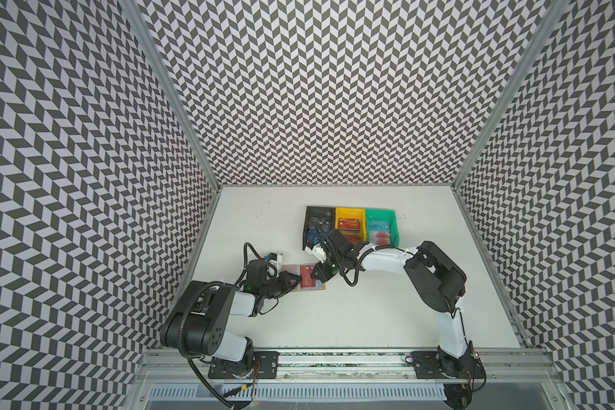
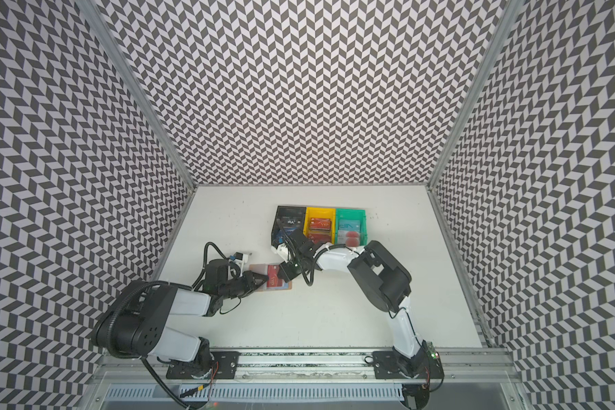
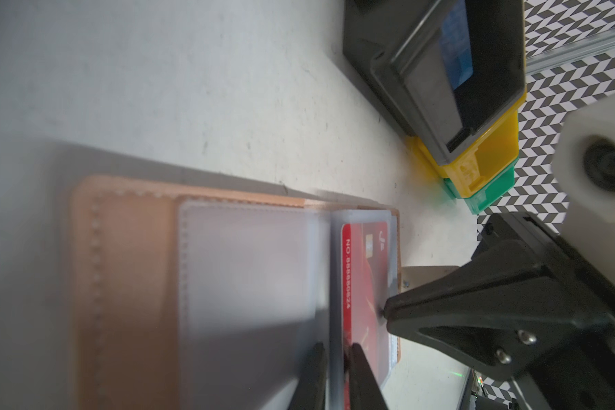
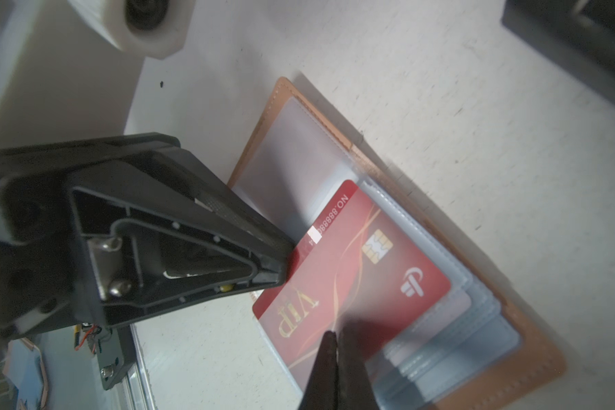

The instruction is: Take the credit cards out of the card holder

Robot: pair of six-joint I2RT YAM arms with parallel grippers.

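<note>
The tan card holder (image 4: 540, 352) lies open on the table with clear sleeves. A red VIP card (image 4: 358, 273) lies on its right-hand part, partly in a sleeve. My left gripper (image 1: 296, 278) is at the card's left edge, its shut fingertips touching the red edge in both wrist views; whether the edge sits between them is unclear. My right gripper is shut over the card's other side, low against it, with nothing visible between its fingertips.
Behind the holder stand a black tray (image 1: 319, 212), a yellow tray (image 1: 350, 213) and a green tray (image 1: 381, 215) with cards in them. The table's front and far right are clear.
</note>
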